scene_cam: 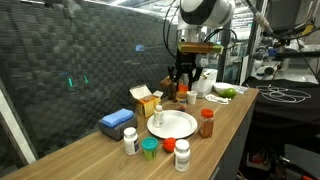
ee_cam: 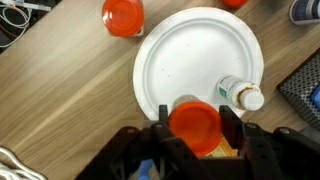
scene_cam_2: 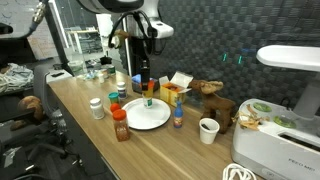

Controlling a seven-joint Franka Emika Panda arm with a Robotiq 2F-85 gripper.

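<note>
A bottle with an orange-red cap [ee_cam: 194,128] is gripped by my gripper [scene_cam: 184,86], which is shut on it. From above, the bottle overlaps the edge of the white plate [ee_cam: 165,62]; exterior view 2 has its orange top [scene_cam_2: 151,85] over the plate, below the gripper's fingers. Whether its base touches the plate cannot be told. A white bottle [ee_cam: 241,93] stands on the plate beside the held one. A jar with an orange-red lid [scene_cam: 206,123] stands off the plate, near the table's front edge.
Near the plate are a tomato [scene_cam: 169,145], a green-lidded jar [scene_cam: 150,148] and white jars [scene_cam: 131,141]. A blue bottle [scene_cam_2: 178,112], a white paper cup [scene_cam_2: 208,130], a yellow box [scene_cam: 145,101] and a brown toy animal [scene_cam_2: 218,102] crowd the far side.
</note>
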